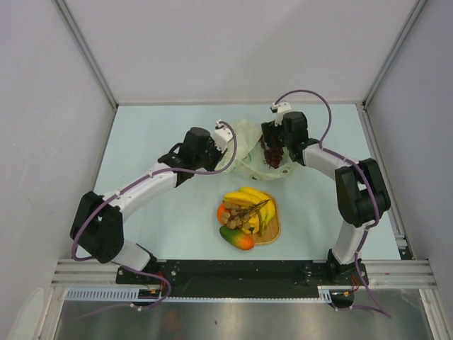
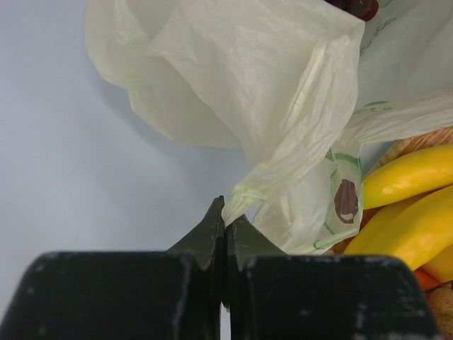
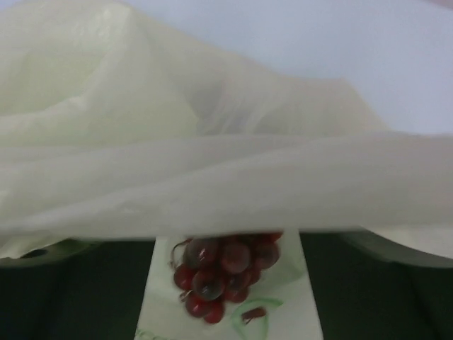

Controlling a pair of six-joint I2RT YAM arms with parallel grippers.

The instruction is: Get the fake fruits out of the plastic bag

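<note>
The pale plastic bag (image 1: 251,159) lies open at the back centre. My left gripper is shut on a twisted fold of its left edge. Inside the bag is a bunch of dark red grapes (image 1: 273,156), also seen in the right wrist view (image 3: 212,280). My right gripper is over the grapes, its fingers apart with the grapes visible between them; a blurred band of bag crosses the upper part of that view.
A wicker basket (image 1: 271,230) at front centre holds bananas (image 1: 244,198), an orange fruit, a mango (image 1: 236,238) and brown round items. The table is clear at left and front right.
</note>
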